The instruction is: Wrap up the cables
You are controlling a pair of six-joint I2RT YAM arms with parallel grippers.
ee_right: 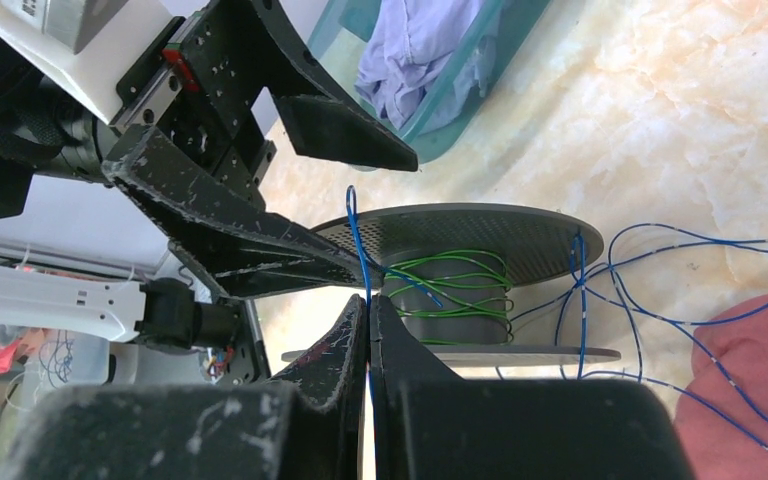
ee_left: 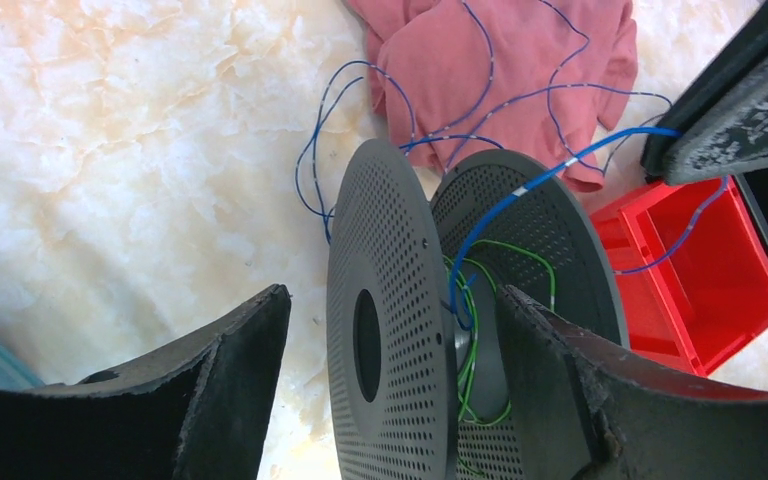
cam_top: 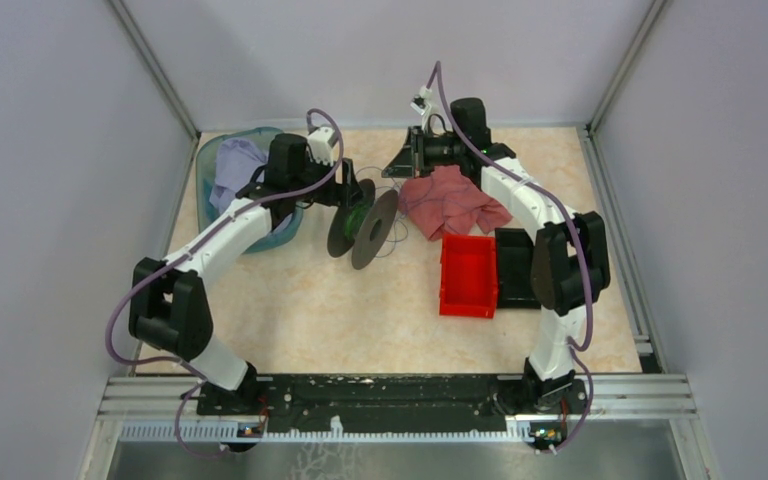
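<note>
A dark spool with two perforated discs (cam_top: pixel 376 230) stands on edge at the table's centre, green cable (ee_right: pixel 455 285) wound round its core. Blue cable (ee_left: pixel 520 192) rises from the core to my right gripper, whose fingers are shut on it; a small loop of it sticks out past the tips. More blue cable (ee_right: pixel 650 300) lies loose over the table and the pink cloth. My left gripper is open, its fingers on either side of the spool's near disc (ee_left: pixel 392 330). Whether they touch the disc I cannot tell.
The pink cloth (cam_top: pixel 450 203) lies right of the spool. A red bin (cam_top: pixel 468 277) and a black bin (cam_top: pixel 513 268) stand at the right. A teal basket (cam_top: pixel 204 190) holding lilac cloth is at the back left. The front middle of the table is bare.
</note>
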